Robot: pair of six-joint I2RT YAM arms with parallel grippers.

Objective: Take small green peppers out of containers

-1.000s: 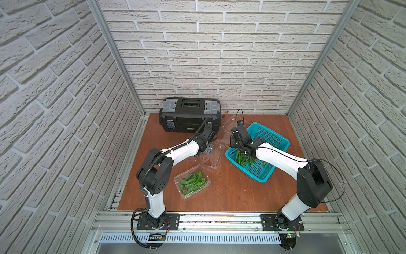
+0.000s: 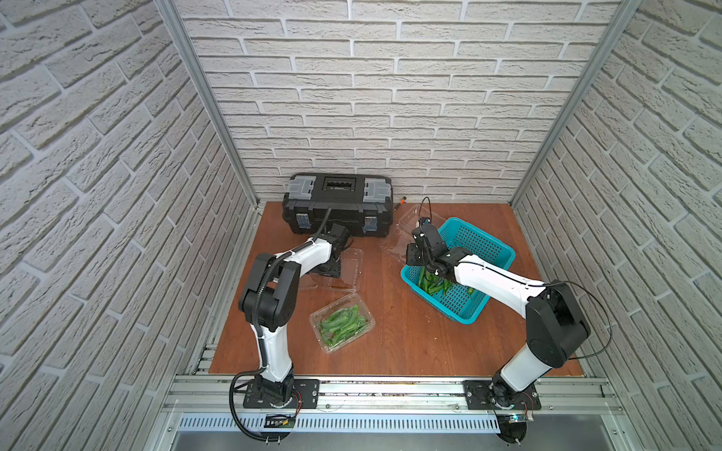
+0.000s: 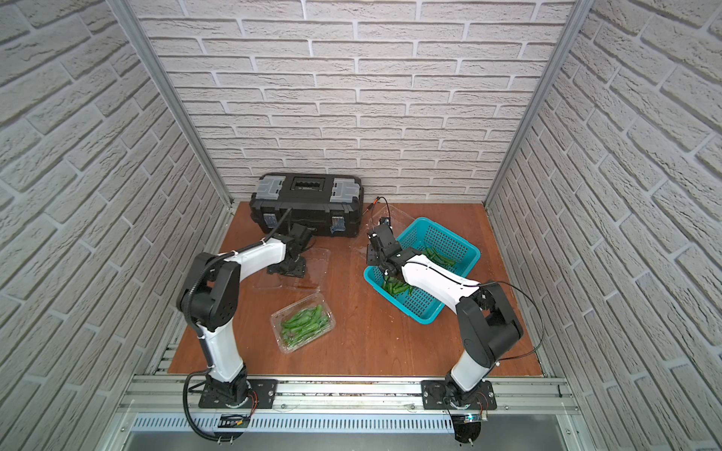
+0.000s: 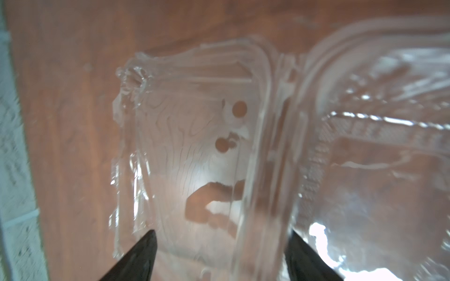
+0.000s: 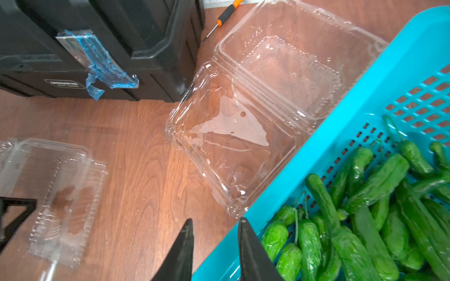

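Observation:
Small green peppers (image 2: 345, 326) fill a clear plastic container (image 3: 279, 339) at the front left of the table. More green peppers (image 5: 328, 229) lie in the blue basket (image 2: 498, 258) on the right. My left gripper is open, its fingers (image 4: 143, 255) on either side of the hinge strip of an empty clear container (image 4: 201, 140); contact cannot be told from the blur. At the basket's left rim, my right gripper hovers with a gap between its fingers and nothing held.
Another empty clear container (image 5: 229, 135) lies unfolded between the black toolbox (image 2: 338, 201) and the basket. An orange-handled screwdriver (image 5: 226, 15) lies beside the toolbox. Bare wood (image 2: 395, 330) shows at the front centre.
My left gripper has moved left, and the empty container has shifted left along the table with it. The right arm has barely moved. The pepper-filled container stays in place.

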